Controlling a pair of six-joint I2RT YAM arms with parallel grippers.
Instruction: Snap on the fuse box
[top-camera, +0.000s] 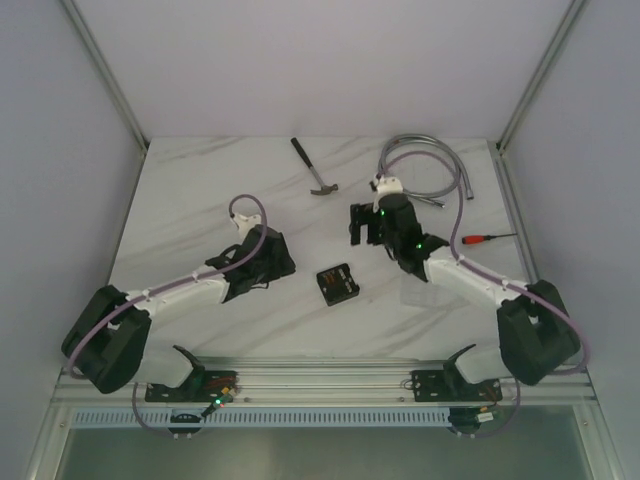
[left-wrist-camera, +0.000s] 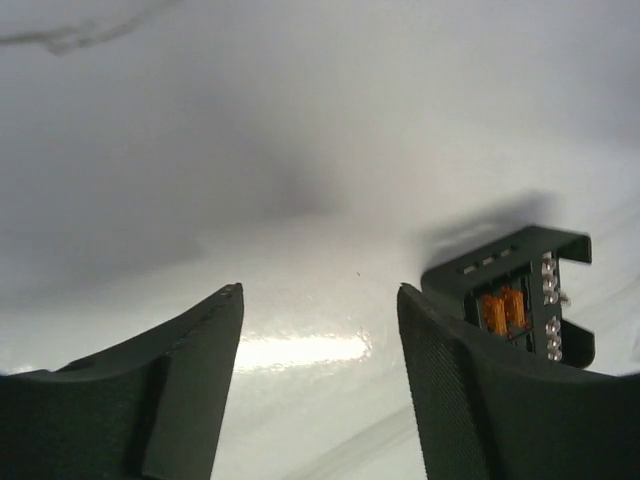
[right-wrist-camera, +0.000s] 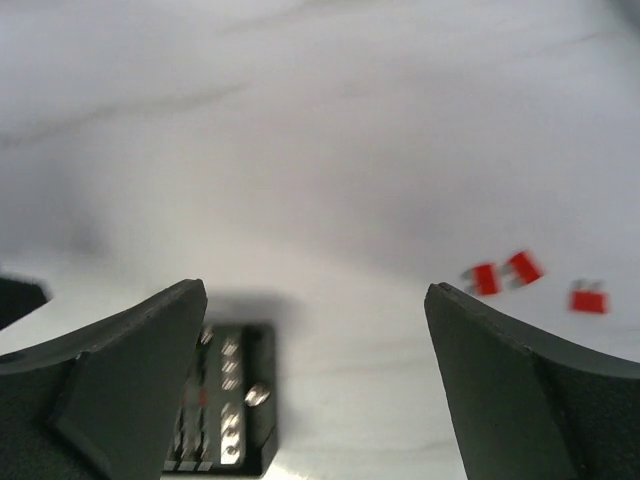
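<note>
The black fuse box (top-camera: 338, 284) lies at the table's lower middle. In the left wrist view it (left-wrist-camera: 470, 280) shows orange fuses and a row of screws. My left gripper is part open with nothing between its fingers, left of the box. My right gripper is also part open and empty, above and beyond the box, whose screw strip (right-wrist-camera: 228, 390) shows beside a finger. Red fuses (right-wrist-camera: 525, 268) lie loose on the table in the right wrist view, blurred.
A hammer (top-camera: 322, 189) lies at the back, a coiled grey hose (top-camera: 455, 165) at back right, and a red screwdriver (top-camera: 476, 239) at the right. The left part of the table is clear.
</note>
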